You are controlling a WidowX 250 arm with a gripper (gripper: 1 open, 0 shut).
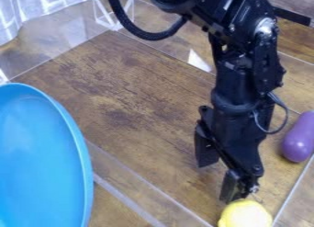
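Observation:
My black gripper [225,169] hangs low over the wooden floor of the workspace, open, its fingertips just above and behind a yellow round object [244,215] at the bottom edge, which is partly cut off by the frame. A purple eggplant-like object [298,139] lies to the right of the gripper. A large blue bowl or plate [37,157] fills the lower left.
Clear panels edge the wooden board [117,102], with a white patterned cloth [25,10] at the top left. The middle of the board between the blue dish and my arm is bare.

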